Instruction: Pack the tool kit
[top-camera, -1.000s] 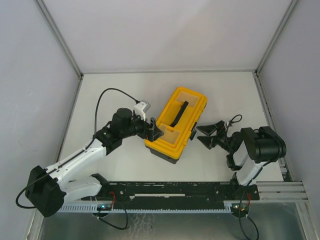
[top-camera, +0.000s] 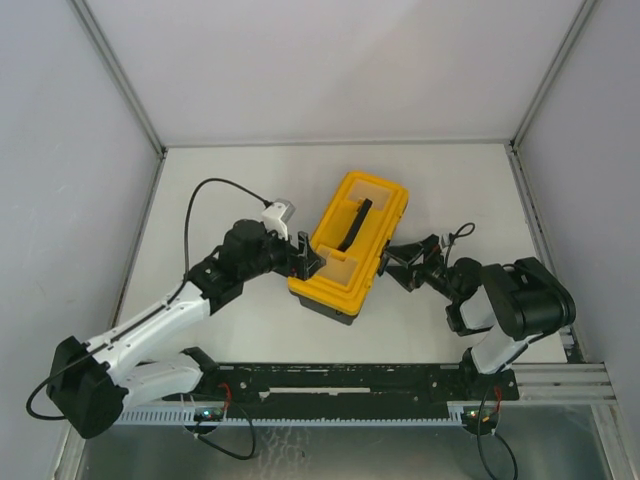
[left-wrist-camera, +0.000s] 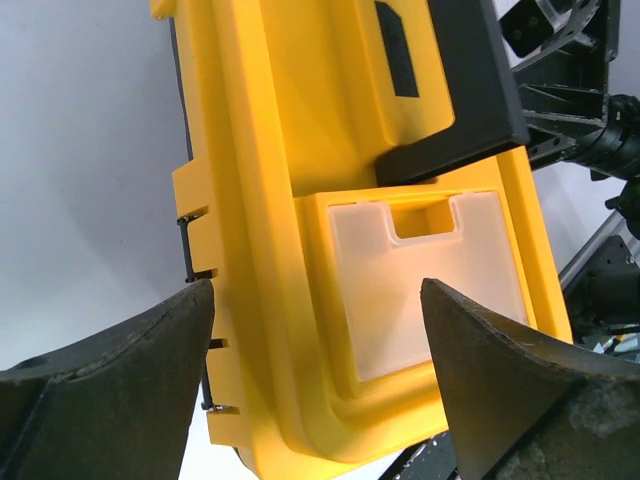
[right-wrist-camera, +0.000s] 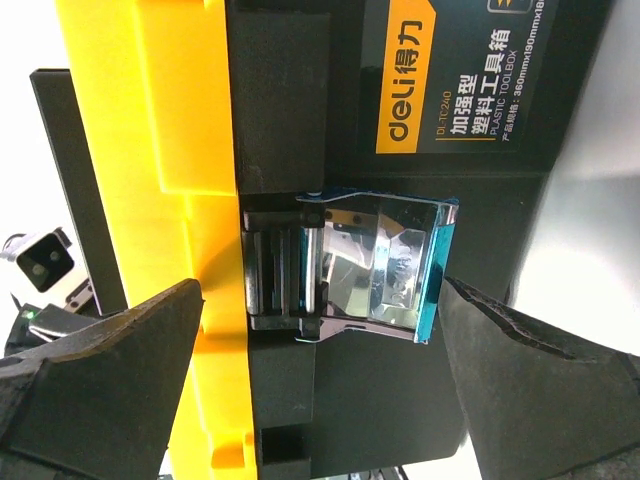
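Observation:
The toolbox, its yellow lid (top-camera: 376, 191) down over a black body (right-wrist-camera: 400, 400), lies slanted mid-table. Its black handle (top-camera: 355, 225) stands up from the top. On the right long side a clear-and-metal latch (right-wrist-camera: 375, 265) sticks out from the black wall. My right gripper is at that side, its fingers spread with the latch showing between them; contact cannot be told. Over the lid's near left part stands my left gripper, fingers apart, with the lid's raised edge showing between its fingertips.
Clear table (top-camera: 440, 185) surrounds the box, mostly behind it and to its right. The black front rail (top-camera: 330, 390) runs along the near edge. Inside the toolbox nothing can be seen.
My right gripper has moved left, up to the box's latch side. The toolbox has shifted slightly left, and the left gripper with it has shifted a little too.

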